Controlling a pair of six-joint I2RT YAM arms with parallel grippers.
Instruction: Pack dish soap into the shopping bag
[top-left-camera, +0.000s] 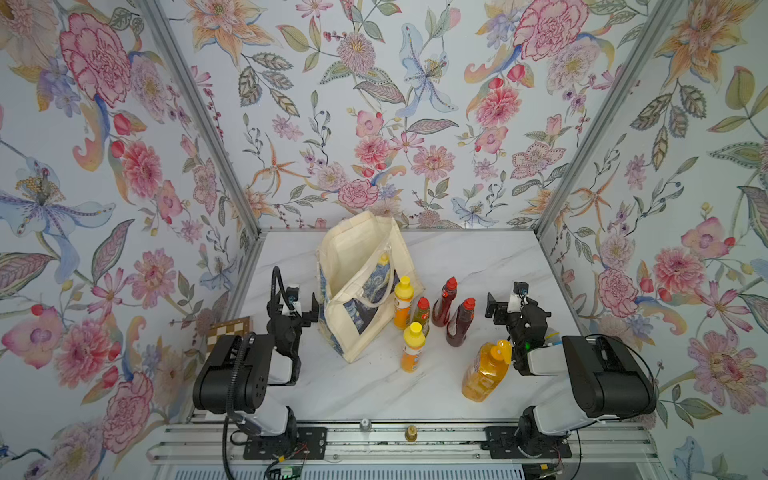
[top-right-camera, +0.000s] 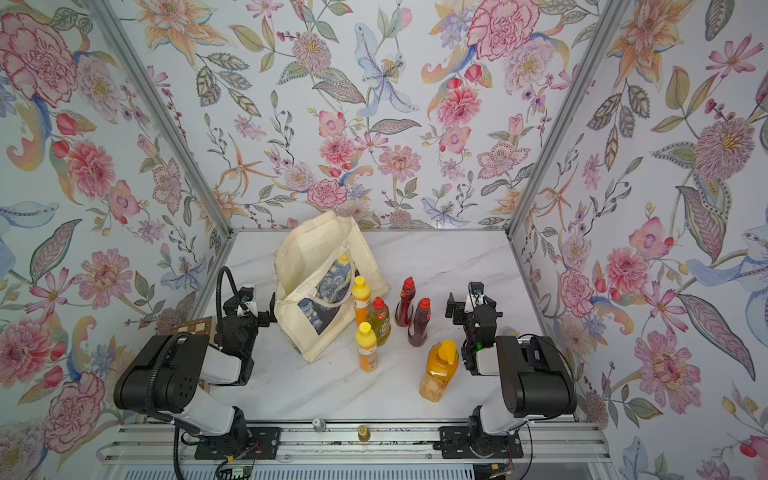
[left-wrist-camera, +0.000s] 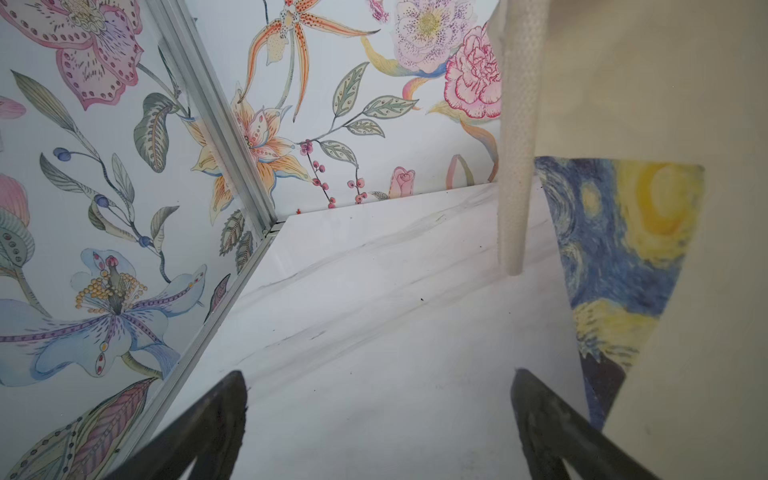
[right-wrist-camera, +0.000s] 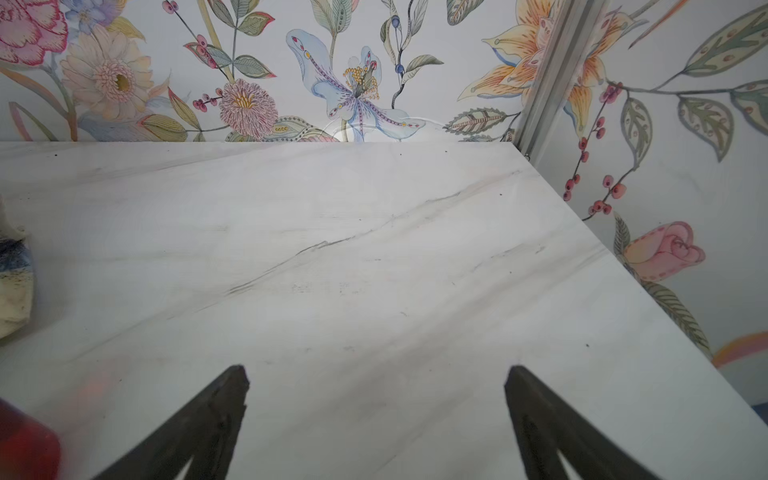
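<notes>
A cream shopping bag (top-left-camera: 352, 320) with a blue-and-yellow painting print stands on the table left of centre, its mouth open upward. Bottles stand to its right: yellow-capped orange ones (top-left-camera: 413, 349), dark red ones with red caps (top-left-camera: 460, 324), and a green one with a red cap (top-right-camera: 379, 326). A large amber bottle (top-left-camera: 485, 374) stands near the front right. Which of them is the dish soap I cannot tell. My left gripper is open and empty, left of the bag. On the right, my other gripper is open over bare table.
A checkered brown item (top-left-camera: 230, 329) lies at the left edge behind the left arm. Clear marble table (right-wrist-camera: 360, 264) spreads at the back right. The amber bottle stands close to the right arm. Something flat and light lies beside that arm.
</notes>
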